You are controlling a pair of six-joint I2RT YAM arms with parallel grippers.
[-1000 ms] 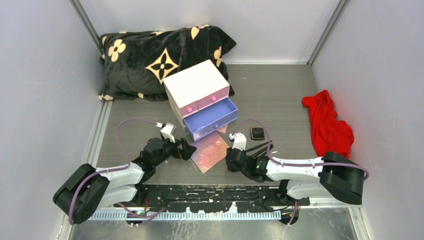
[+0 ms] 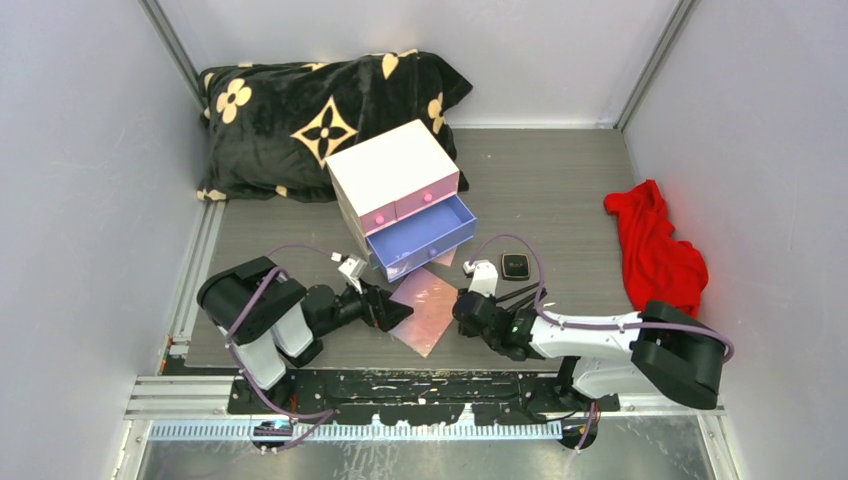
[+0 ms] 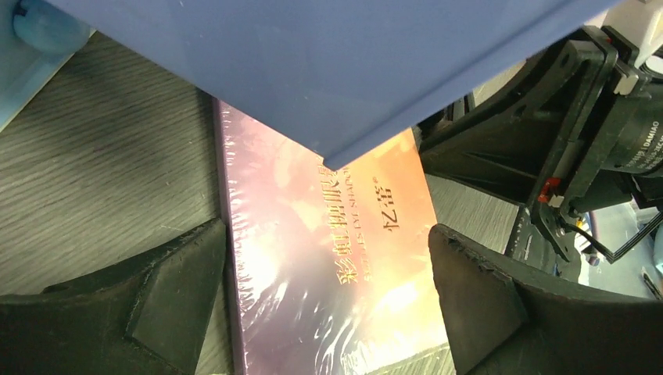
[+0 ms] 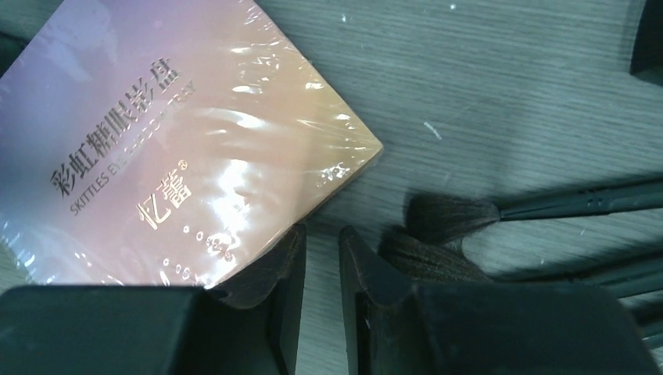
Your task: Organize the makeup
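An eyeshadow palette [image 2: 425, 320] in shiny wrap lies on the table below the open blue drawer [image 2: 420, 235] of the white-and-pink organizer [image 2: 390, 165]. My left gripper is open, its fingers on either side of the palette, under the drawer's corner. My right gripper is slightly apart at the tips, beside the palette's corner [image 4: 344, 148], with nothing visible between its fingers. Makeup brushes [image 4: 578, 203] lie right of it.
A black square compact [image 2: 515, 266] lies right of the drawer. A red cloth [image 2: 650, 250] is at the right, a dark pillow [image 2: 280, 130] at the back. The table's back right is clear.
My left arm has moved right and forward over the palette, which has shifted a little toward the front and right. The right arm has moved only slightly.
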